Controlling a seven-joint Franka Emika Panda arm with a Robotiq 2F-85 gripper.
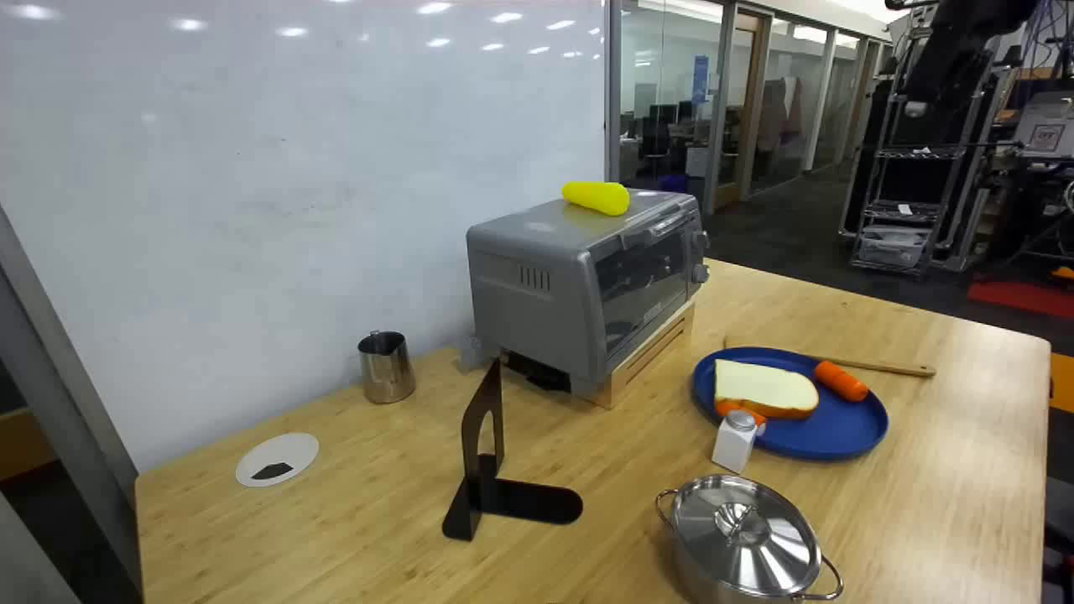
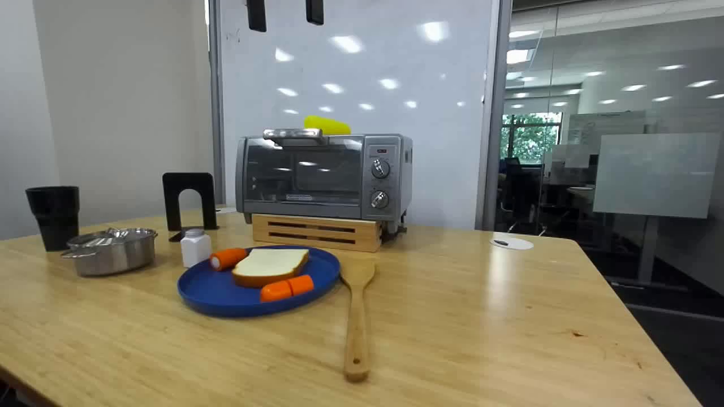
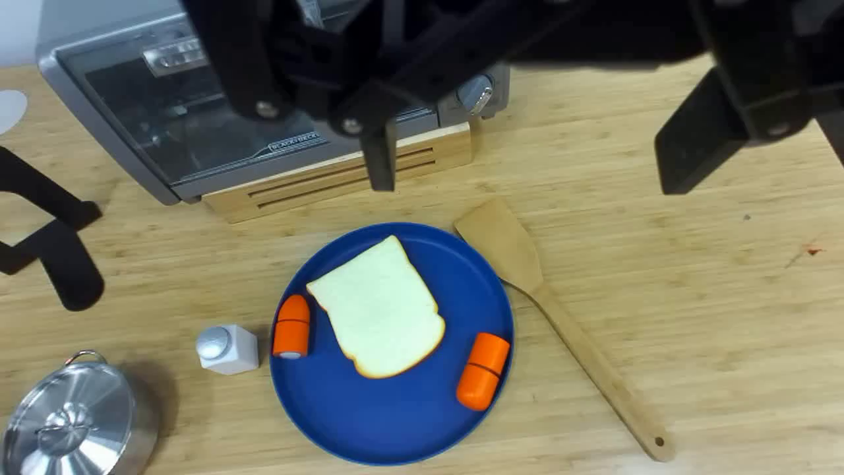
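Observation:
My gripper is open, its two black fingers wide apart with nothing between them; in exterior view 2 only the fingertips show, high above the table. Below it in the wrist view lies a blue plate. A bread slice rests on the plate, with an orange carrot piece to its left and another orange carrot piece to its right. Beside the plate is a wooden spatula. A yellow object lies on top of the grey toaster oven, whose door looks closed.
A lidded steel pot, a white shaker and a black bookend stand on the table. Near the whiteboard is a metal pitcher. A black cup stands at the far left. The table's right side is clear in exterior view 2.

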